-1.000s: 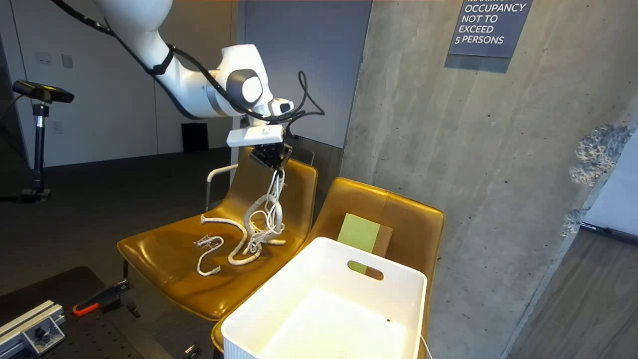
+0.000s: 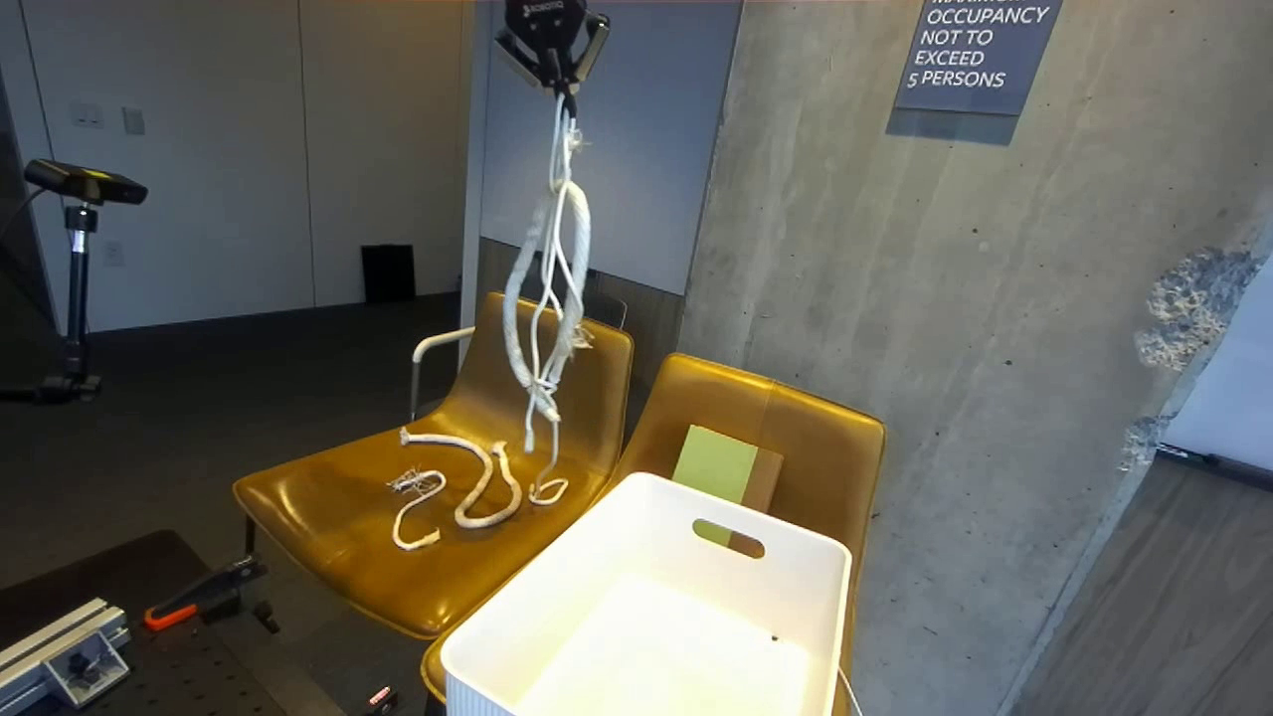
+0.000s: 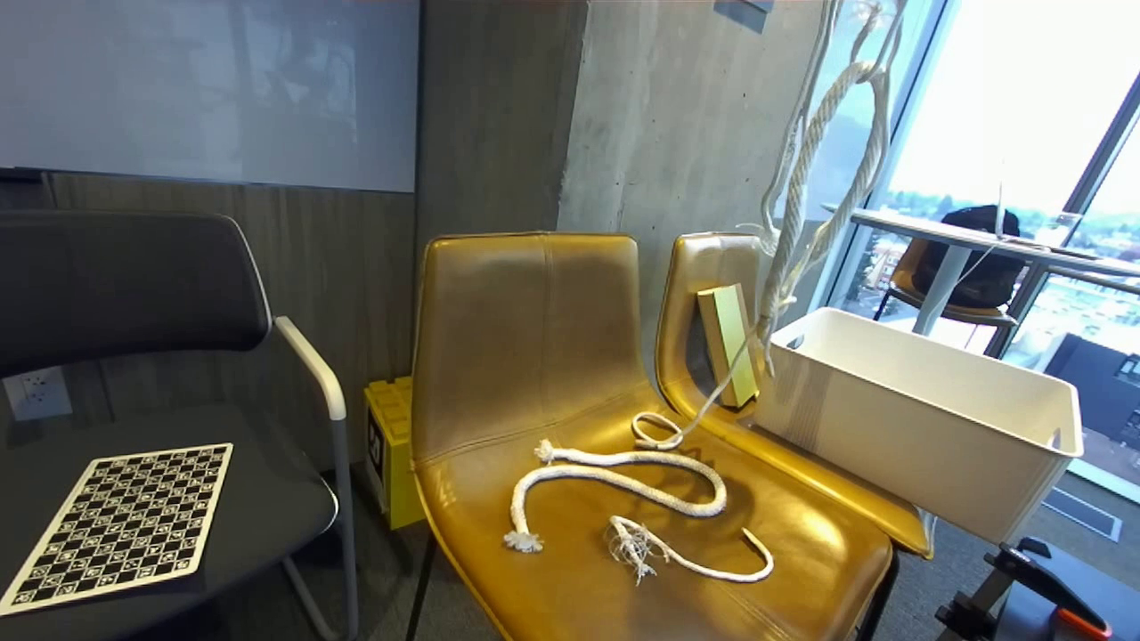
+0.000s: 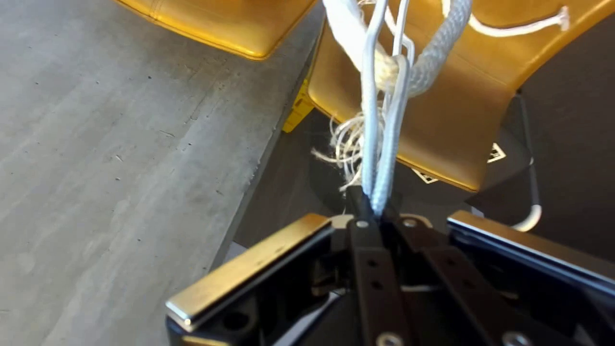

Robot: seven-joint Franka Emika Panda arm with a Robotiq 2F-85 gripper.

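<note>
High above the left yellow chair [image 2: 358, 525], my gripper [image 2: 567, 93] is shut on a thin white cord [image 4: 372, 132]. From that cord hangs a tangle of thicker white rope [image 2: 513, 322], looped through it, with a frayed end [image 4: 350, 144] near the fingers. One thin tail of the tangle reaches down to a small loop [image 3: 657, 431] at the chair seat. Two other ropes lie on the seat: a thicker curved rope [image 3: 631, 481] and a thinner one [image 3: 705, 572] with a frayed end. To the right stands a white bin [image 2: 835, 561], its visible floor bare of rope.
The bin rests on a second yellow chair [image 2: 823, 424], with a green block [image 2: 716, 463] behind it against the backrest. A concrete wall [image 2: 955, 358] rises behind. A dark chair [image 3: 128, 288] stands beside the left one.
My gripper has risen well above the chair, lifting the rope tangle, which now hangs stretched out below it. The arm's upper part has left exterior view 1. The two ropes stay on the seat.
</note>
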